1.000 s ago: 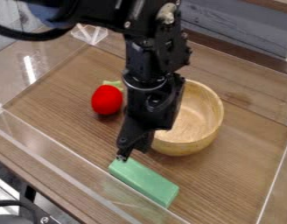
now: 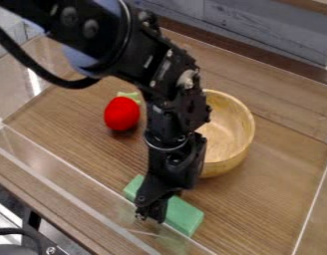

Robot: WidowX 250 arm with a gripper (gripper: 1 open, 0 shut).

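The black arm reaches down from the top left to my gripper (image 2: 151,204), whose fingers are low over a mint-green bar (image 2: 179,217) on the wooden table at the lower middle. The fingers touch or overlap the bar's upper-left part; whether they hold it cannot be told. A tan bowl (image 2: 229,128) stands behind the gripper to the right, partly hidden by the arm.
A red round object (image 2: 121,115) lies left of the arm, with a small green piece (image 2: 127,96) behind it. The table (image 2: 279,189) is clear at the right. A pale wall runs along the back.
My gripper has moved downward and toward the camera, from beside the bowl onto the left part of the green bar. The bar and bowl look unmoved.
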